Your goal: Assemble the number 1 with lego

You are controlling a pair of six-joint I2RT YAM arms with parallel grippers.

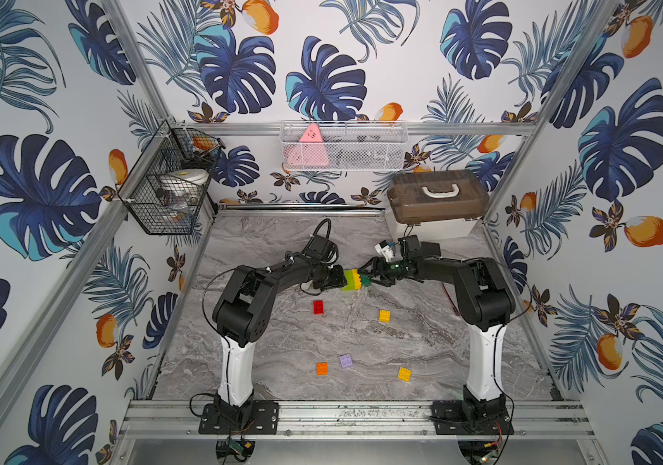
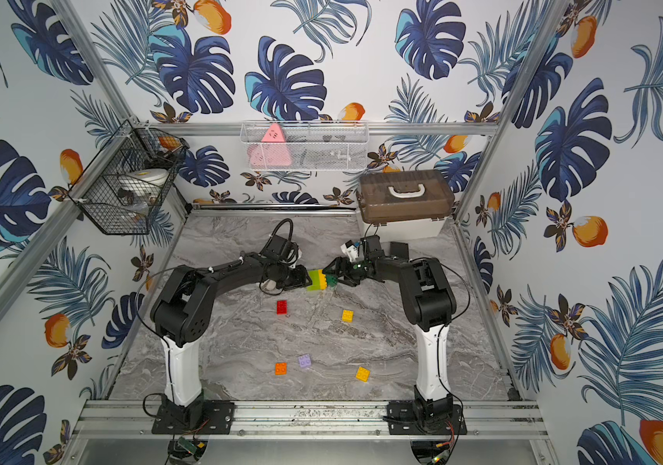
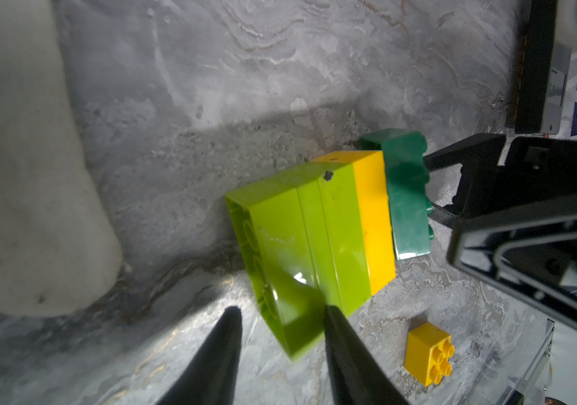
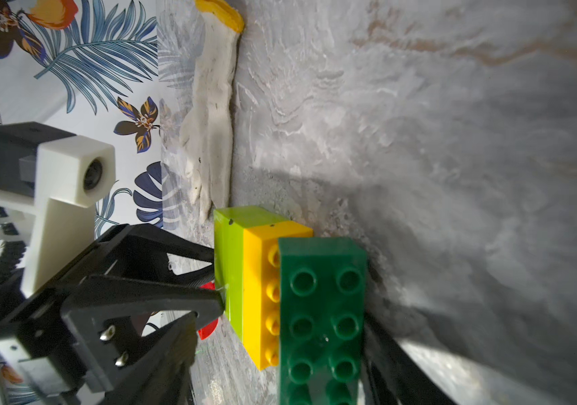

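A stack of lime-green bricks with a yellow brick on its right side lies on the grey table between my grippers. A dark green brick with studs sits against the yellow one's studded face. My left gripper is at the lime end, its fingertips part open around the near lower corner, blurred; whether it touches is unclear. My right gripper is part open around the dark green brick's end, one finger by its outer side.
Loose red, yellow, orange and lilac bricks, plus another yellow one, lie on the front table. A lidded box stands at back right. A pale glove lies beside the stack.
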